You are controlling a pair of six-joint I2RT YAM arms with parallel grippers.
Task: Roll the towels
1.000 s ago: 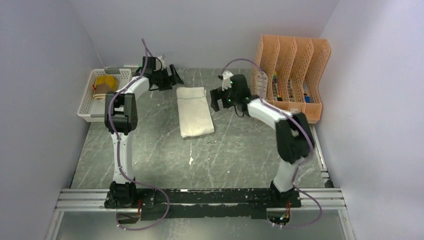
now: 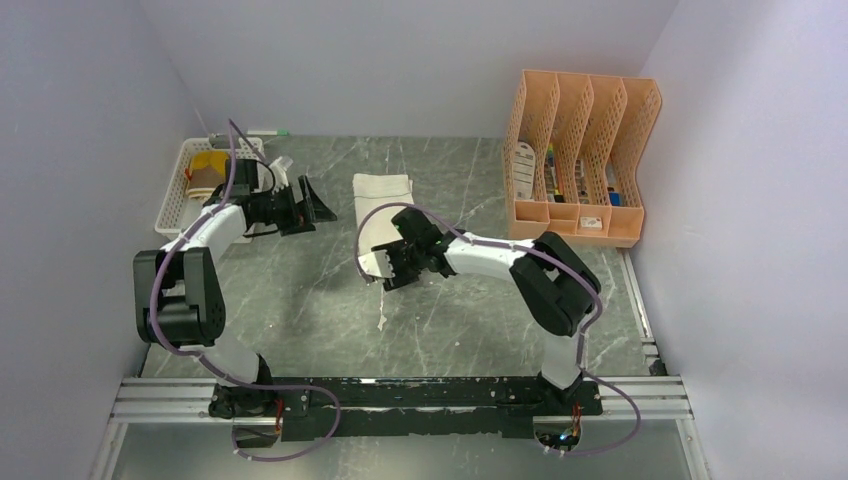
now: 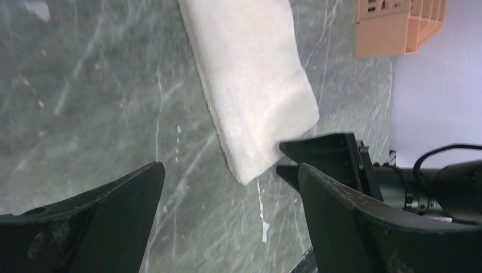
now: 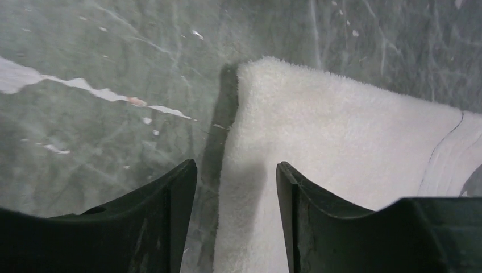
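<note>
A folded white towel point(image 2: 383, 195) lies flat on the grey marbled table, its near part partly covered by the right arm in the top view. Over the towel's near end is my right gripper point(image 2: 388, 268). In the right wrist view its fingers stand apart, one finger point(image 4: 181, 196) over bare table and the other point(image 4: 293, 199) above the towel point(image 4: 352, 136); whether they touch the cloth I cannot tell. My left gripper point(image 2: 321, 200) is open and empty, left of the towel. From the left wrist view, the right gripper sits at the towel's edge.
A white basket point(image 2: 170, 205) with yellow and brown cloths stands at the back left, partly behind the left arm. An orange divided organizer point(image 2: 580, 228) occupies the back right. The table's front middle point(image 2: 330, 330) is clear.
My right gripper has moved left and toward the front, from beside the towel to its near end. The left gripper moved left and toward the front. The towel looks unmoved.
</note>
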